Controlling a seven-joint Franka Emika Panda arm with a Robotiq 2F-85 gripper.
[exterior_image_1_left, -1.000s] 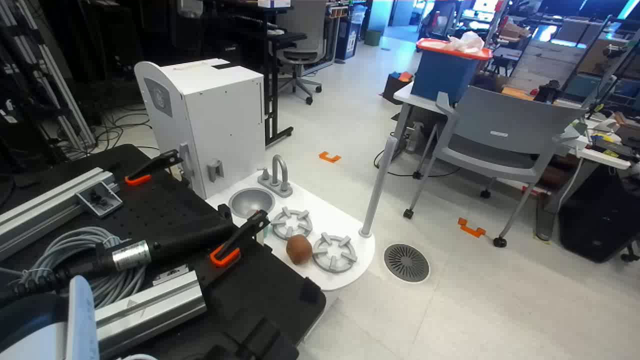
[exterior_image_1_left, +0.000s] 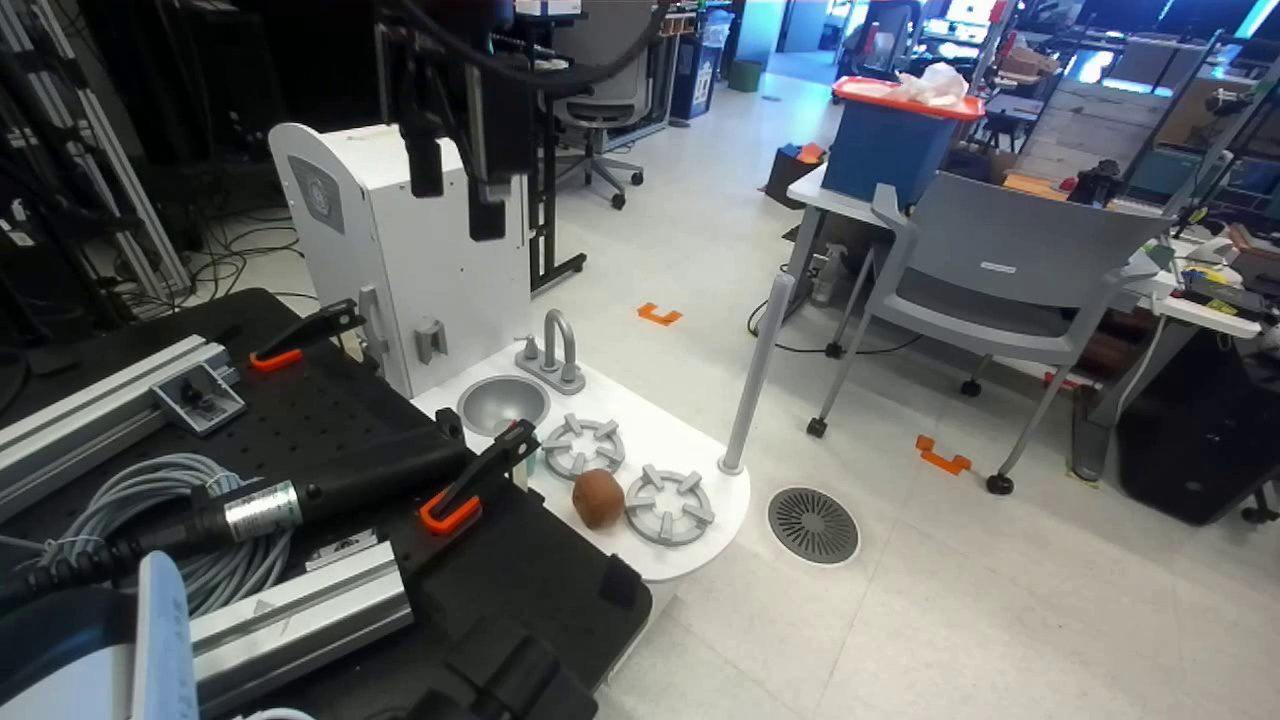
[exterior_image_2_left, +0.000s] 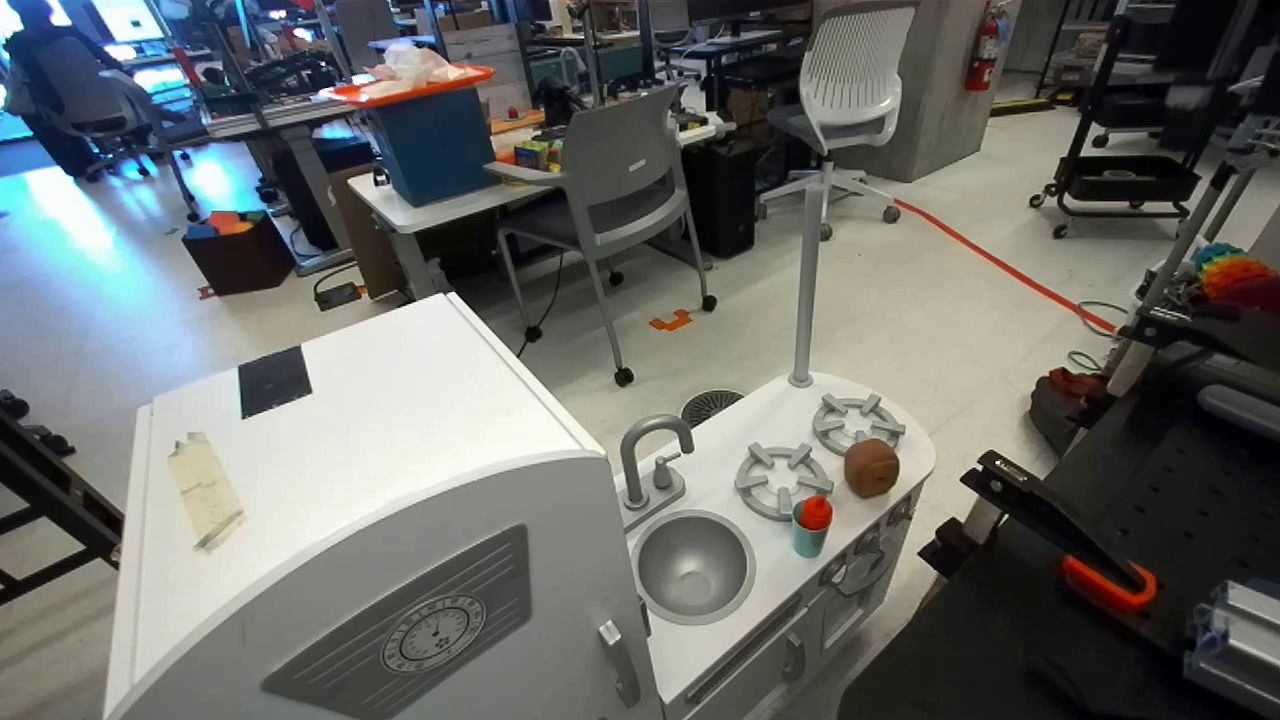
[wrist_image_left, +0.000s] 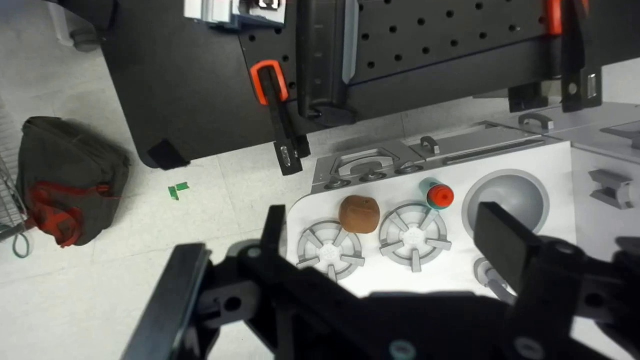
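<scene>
My gripper (exterior_image_1_left: 453, 210) hangs high in front of the white cabinet in exterior view 1, its fingers wide apart. In the wrist view its black fingers (wrist_image_left: 507, 246) are spread, and nothing is held between them. A brown rounded object (wrist_image_left: 359, 214) rests on the white counter (wrist_image_left: 366, 270), beside the two grey burners (exterior_image_2_left: 780, 480). Near the counter's front edge stands a small teal cup (exterior_image_2_left: 809, 538) with a red top (exterior_image_2_left: 816, 514). Both objects are well below my gripper and apart from it. In exterior view 1 the cup is mostly hidden behind a clamp.
A round sink (exterior_image_2_left: 693, 566) and a grey faucet (exterior_image_2_left: 648, 450) lie between burners and tall cabinet (exterior_image_2_left: 360, 420). A grey post (exterior_image_1_left: 758, 372) rises at the counter's far corner. Clamps (exterior_image_1_left: 486, 474) stick out from the black table (exterior_image_1_left: 528, 624) alongside.
My gripper has come down into the top of exterior view 1, in front of the cabinet. The counter and the objects on it look unmoved.
</scene>
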